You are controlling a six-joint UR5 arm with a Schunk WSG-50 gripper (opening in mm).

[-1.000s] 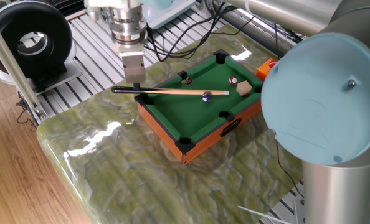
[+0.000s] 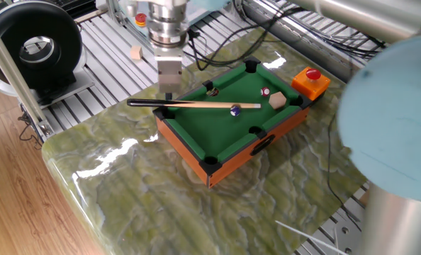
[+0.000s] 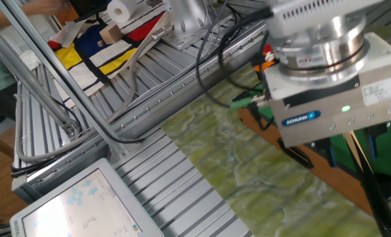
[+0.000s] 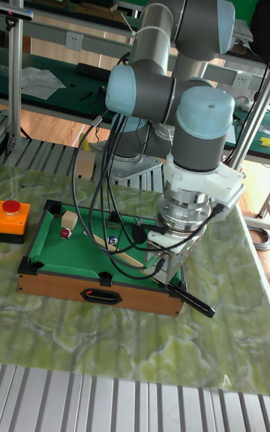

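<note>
A cue stick (image 2: 196,104) lies across the left end of a small pool table (image 2: 182,146), its black handle (image 4: 194,300) sticking out past the rim. On the green felt are a dark blue ball (image 2: 235,110), a red ball (image 2: 265,91) and a wooden block (image 2: 277,100). My gripper (image 3: 348,151) points down, with its fingers standing apart near the cue; it looks open. Seen from exterior view 1, the fingers (image 2: 169,96) overlap, just behind the cue's handle end. Whether they touch the cue cannot be told.
An orange box with a red button (image 2: 310,83) stands at the pool table's far corner. Black cables (image 4: 96,168) hang along the arm. A tablet-like screen (image 3: 83,204) sits at the slatted table's edge. The green marbled sheet (image 2: 118,205) in front is clear.
My gripper has shifted to the right in exterior view 1, along the cue's handle. The arm's blue-capped joint has also moved right, uncovering the orange box. Cue, balls and block have not moved.
</note>
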